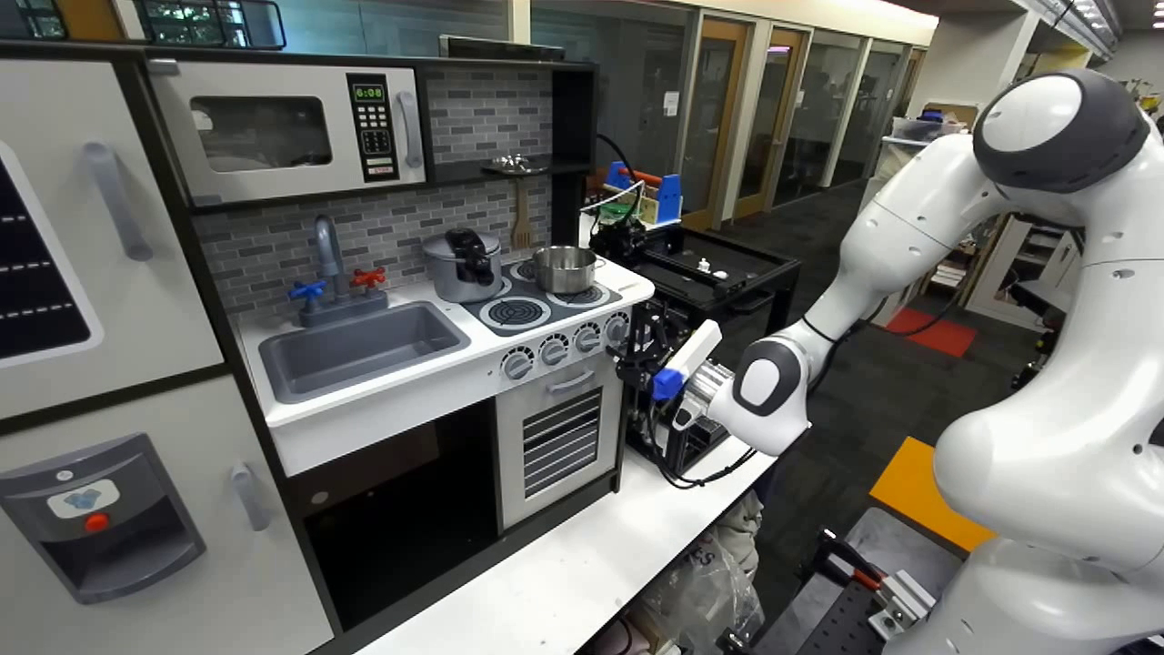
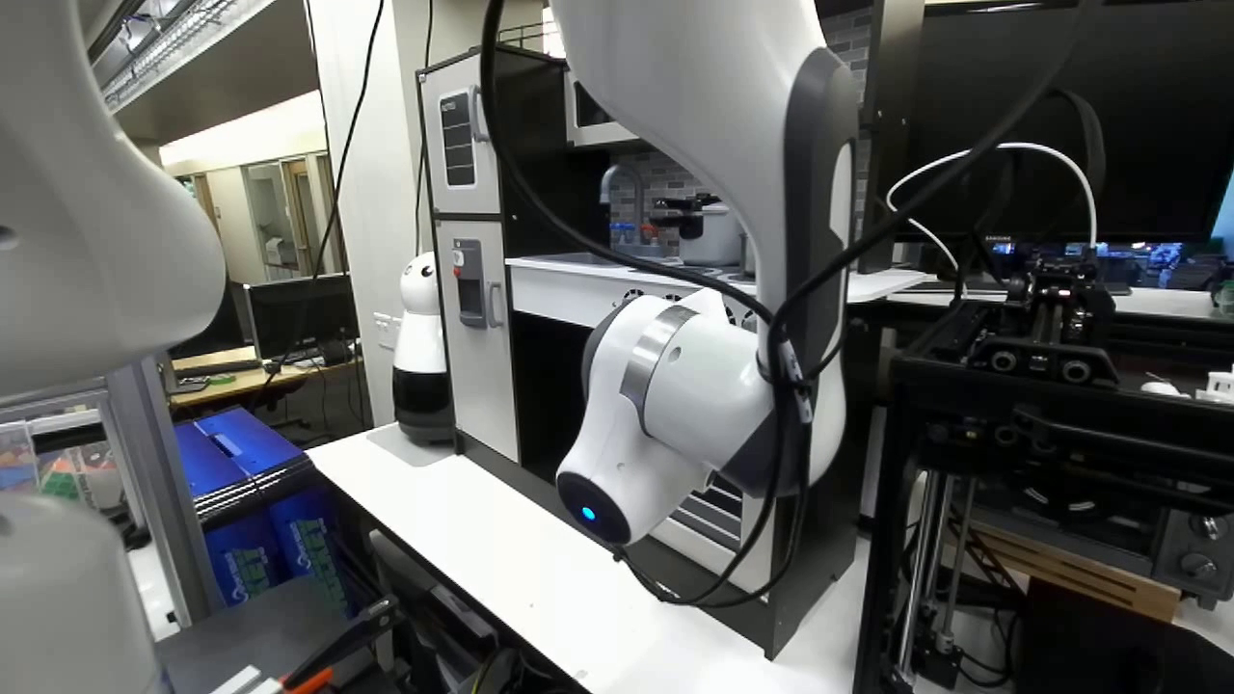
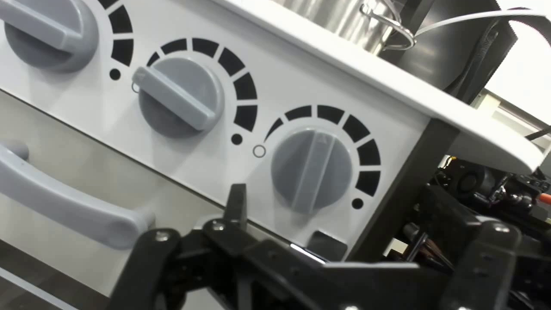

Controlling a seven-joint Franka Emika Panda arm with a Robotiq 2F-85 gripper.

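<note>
In the wrist view my gripper is open, its two black fingertips (image 3: 236, 200) apart with nothing held between them. Just beyond the gap is the rightmost grey stove knob (image 3: 311, 170); I see no contact with it. That knob's ridge stands nearly upright in the picture, its arrow end up, away from the hollow circle. Its neighbour (image 3: 178, 97) has one ridge end at its hollow circle. A third knob (image 3: 51, 33) is cut off at the upper left. From exterior view 1, the gripper (image 1: 627, 360) is at the stove's right front corner, partly hard to make out.
A grey oven handle (image 3: 72, 199) sticks out below the knobs. The counter edge (image 3: 361, 59) overhangs above them, with a steel pot (image 1: 565, 268) and a lidded grey pot (image 1: 463, 266) on the stovetop. Black machinery (image 1: 709, 267) crowds the right side.
</note>
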